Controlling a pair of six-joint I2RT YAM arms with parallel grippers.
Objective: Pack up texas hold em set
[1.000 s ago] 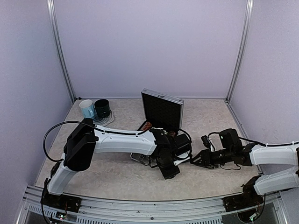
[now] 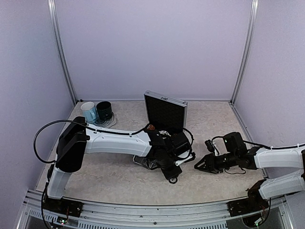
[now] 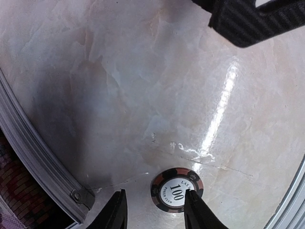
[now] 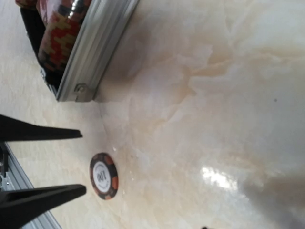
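One black-and-brown poker chip marked 100 (image 3: 175, 190) lies flat on the table in the left wrist view. My left gripper hangs over it with its fingers apart; the right-hand fingertip overlaps the chip's edge in that view. From the right wrist view, the chip (image 4: 104, 175) shows just beyond the left fingertips, with nothing visibly clasped. To the right, my right gripper (image 2: 197, 166) is low over the table; its tips barely enter its own wrist view, apart and empty. The chip case (image 2: 165, 112) has its lid raised, with its base largely hidden behind my left arm.
Rows of chips (image 3: 21, 186) fill the case base, whose metal edge (image 3: 40, 152) lies close beside the left gripper. A blue mug (image 2: 88, 111) and a black cup (image 2: 104, 110) stand at the back left. The front of the table is clear.
My left gripper has shifted slightly at the front of the case, and the chip now shows by its tip in the top view. The right arm looks nearly unmoved.
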